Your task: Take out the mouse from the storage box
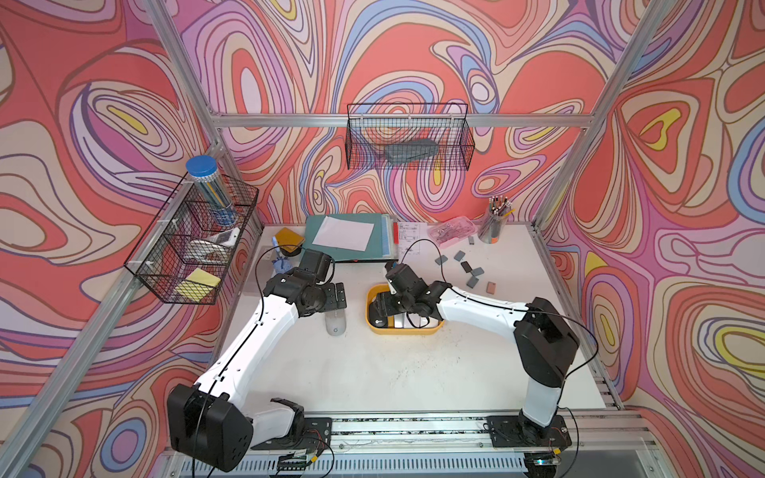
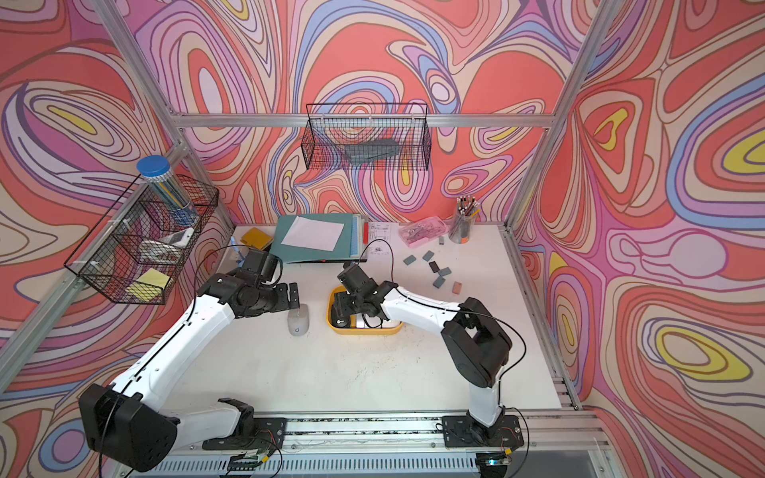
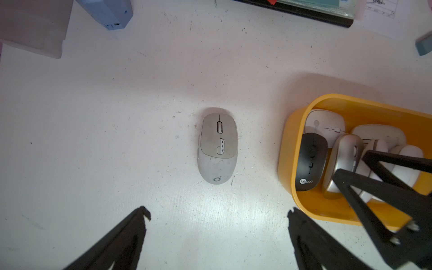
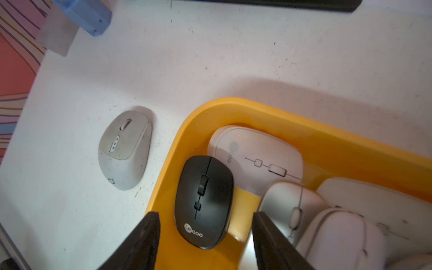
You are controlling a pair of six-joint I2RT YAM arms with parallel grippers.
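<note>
A grey mouse (image 3: 218,148) lies alone on the white table, left of the yellow storage box (image 3: 288,157). Inside the box, a black mouse (image 4: 204,202) rests at the left end, beside a white mouse (image 4: 256,157), a silver one (image 4: 288,207) and several more. My right gripper is over the box's left end, part open, its fingers (image 4: 144,238) on either side of the black mouse in the wrist view, with nothing clasped. Behind the grey mouse, above the table, my left gripper hangs wide open and empty.
Green folders (image 1: 342,236) lie at the back. Small grey blocks (image 1: 459,255), a pink box (image 1: 451,232) and a pen holder (image 1: 491,227) stand back right. A blue object (image 3: 110,11) is at back left. The front table is clear.
</note>
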